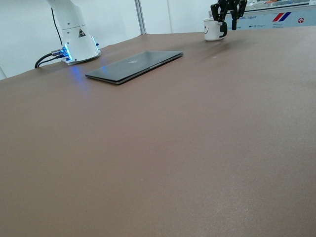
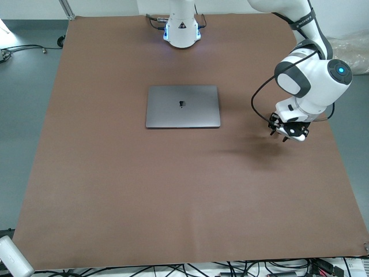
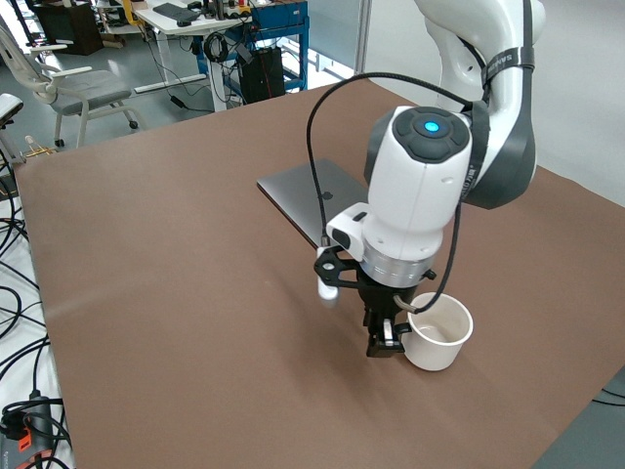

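My gripper [image 2: 279, 136] hangs low over the right side of the brown table. In the right view its black tip [image 3: 385, 337] is at the left side of a white cup [image 3: 441, 342]. In the top view the cup [image 1: 210, 29] stands upright, with the gripper [image 1: 228, 19] above and beside its handle; whether they touch, or how far the fingers are apart, I cannot tell. A closed silver laptop [image 2: 183, 109] lies near the table's middle, apart from the gripper.
A white robot base [image 2: 181, 29] stands at the back edge with cables. The near half of the table [image 2: 190, 202] is bare. Cables run beyond the front edge.
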